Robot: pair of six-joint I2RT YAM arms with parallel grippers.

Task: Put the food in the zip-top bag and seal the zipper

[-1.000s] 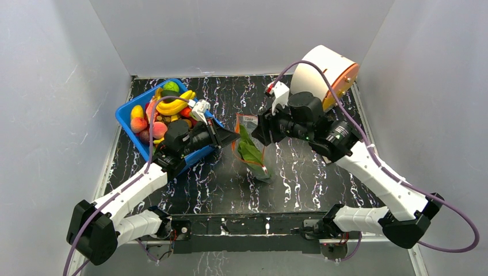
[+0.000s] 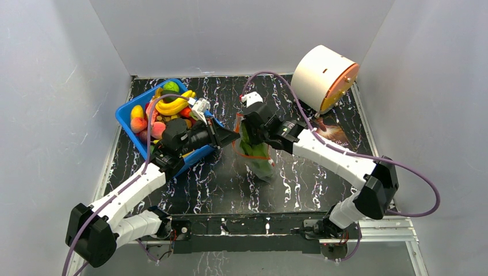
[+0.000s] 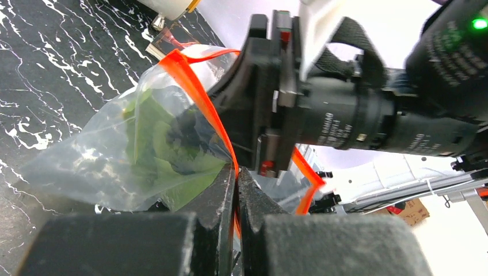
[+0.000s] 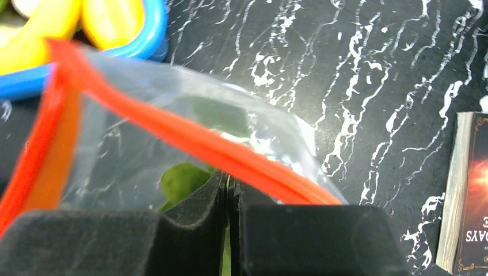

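Observation:
A clear zip bag (image 2: 259, 167) with an orange zipper and green leafy food (image 3: 149, 132) inside stands in the middle of the table. My left gripper is shut on the bag's orange-edged rim. My right gripper reaches into the bag's open mouth from the right, shut, its tips down among the green leaves (image 4: 184, 184); whether it grips a leaf is unclear. The orange zipper (image 4: 201, 144) crosses above its fingers.
A blue bin (image 2: 124, 115) of fruit and vegetables is at the left. A white cylindrical container (image 2: 316, 75) stands at the back right, with a book (image 4: 472, 190) in front of it. The front of the table is clear.
My right gripper has moved left into the bag's mouth, over the leaves. The left arm has stayed in place.

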